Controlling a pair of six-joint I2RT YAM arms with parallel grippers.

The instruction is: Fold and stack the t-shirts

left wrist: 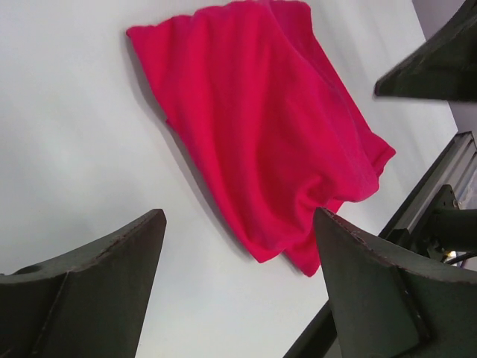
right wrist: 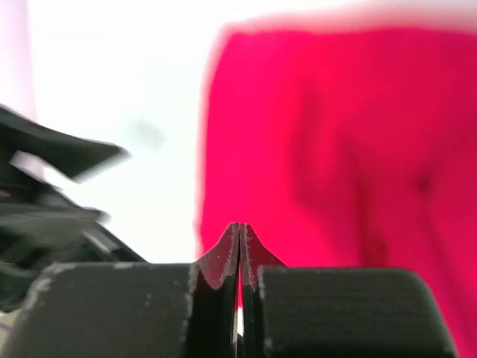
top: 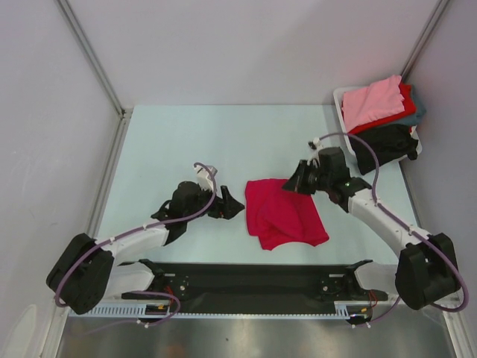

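A crumpled magenta t-shirt (top: 279,220) (left wrist: 246,127) (right wrist: 313,149) lies on the pale table. My left gripper (top: 235,201) is at its left side, fingers apart with nothing between them. My right gripper (top: 297,179) is over the shirt's back right part, shut, with no cloth visible gripped in its tips. The right wrist view is blurred.
A white basket (top: 338,101) at the back right holds several folded shirts, pink (top: 371,101), red, teal and black. The table's left and back middle are bare (top: 186,138). The front edge of the table lies just below the shirt.
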